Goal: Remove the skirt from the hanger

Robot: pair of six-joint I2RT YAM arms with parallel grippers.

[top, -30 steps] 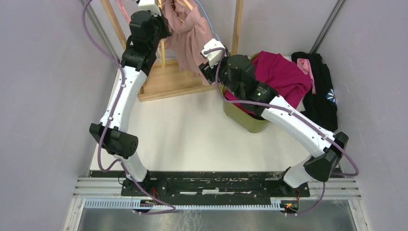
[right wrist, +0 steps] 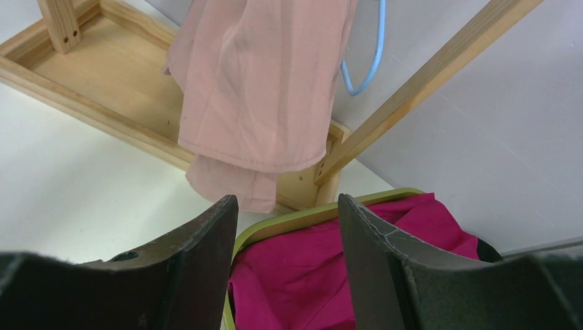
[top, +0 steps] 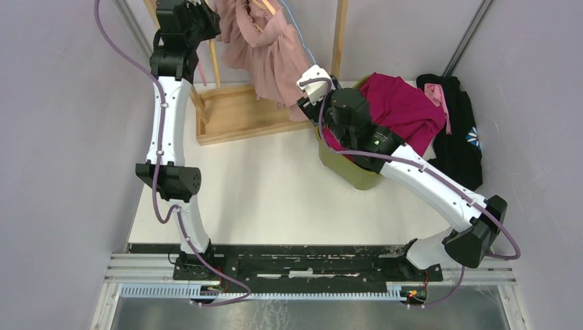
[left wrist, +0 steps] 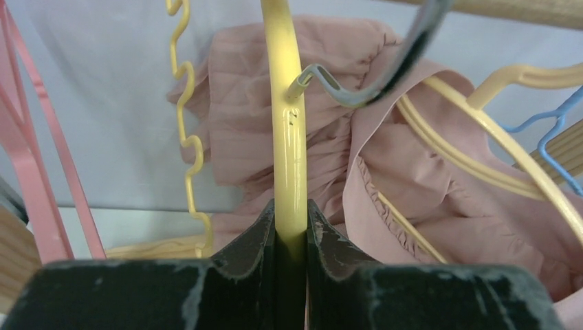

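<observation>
The pink skirt (top: 268, 55) hangs among hangers on the wooden rack at the top of the top view. In the left wrist view my left gripper is shut on a yellow hanger (left wrist: 289, 137) with a metal hook, the folds of the skirt (left wrist: 240, 89) behind it. My right gripper stands open with nothing between its fingers, over the basket's edge; the skirt's lower part (right wrist: 254, 96) hangs ahead of it.
A green basket (top: 347, 172) holds magenta cloth (top: 395, 110). Black clothing (top: 454, 151) lies to its right. The rack's wooden base (top: 234, 134) stands at the back of a white table (top: 254, 199).
Over the last second my left arm has moved left with the hanger in its grip. My right arm has shifted slightly right. The skirt still hangs on the rack.
</observation>
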